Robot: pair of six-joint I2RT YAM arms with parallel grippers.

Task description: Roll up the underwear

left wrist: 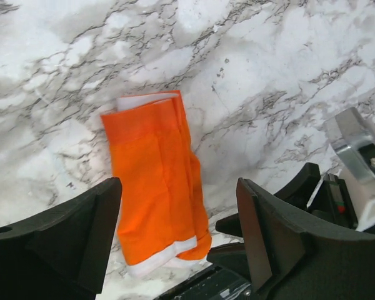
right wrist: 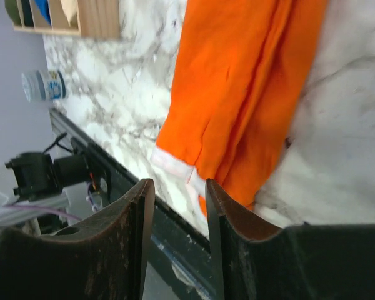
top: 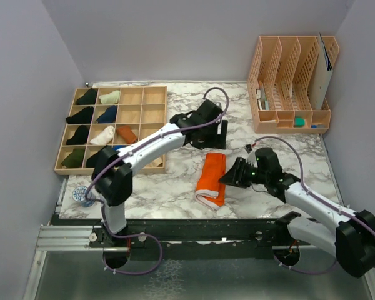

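The orange underwear (top: pixel 212 177) lies folded into a narrow strip on the marble table, its white-trimmed end toward the front edge. My left gripper (top: pixel 222 134) is open above the table just beyond the strip's far end. In the left wrist view the whole underwear (left wrist: pixel 153 169) shows, with nothing between my left gripper's fingers. My right gripper (top: pixel 230 177) stands open at the right side of the strip's front half. In the right wrist view the white-trimmed end of the underwear (right wrist: pixel 228 125) lies ahead of my open right gripper.
A wooden divider box (top: pixel 130 95) with several rolled garments stands at the left. Another organizer (top: pixel 272 125) stands at the back right. A round jar (top: pixel 81 195) sits front left. Bare marble (top: pixel 156 203) lies left of the underwear.
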